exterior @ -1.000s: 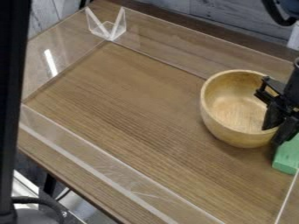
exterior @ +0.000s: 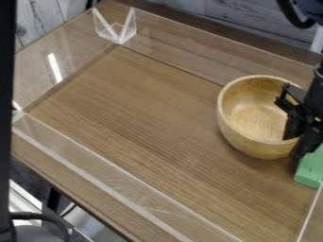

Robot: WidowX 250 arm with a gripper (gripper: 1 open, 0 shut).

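A tan bowl (exterior: 250, 113) rests on the wooden table (exterior: 139, 132) at the right of the camera view. My black gripper (exterior: 297, 130) is at the bowl's right side, shut, apparently on its rim; the fingertips partly overlap the rim, so the exact grip is hard to make out. A green block (exterior: 308, 173) lies at the right edge, just below the gripper and partly hidden by it.
A clear plastic piece (exterior: 115, 26) stands at the back left. Transparent strips run along the table's left and front edges. The middle and left of the tabletop are bare. A dark arm or frame is at the far left edge.
The bowl and gripper differ only very slightly from the picture about a second ago. Nothing else has visibly moved except the dark arm at the far left edge, which has shifted left.
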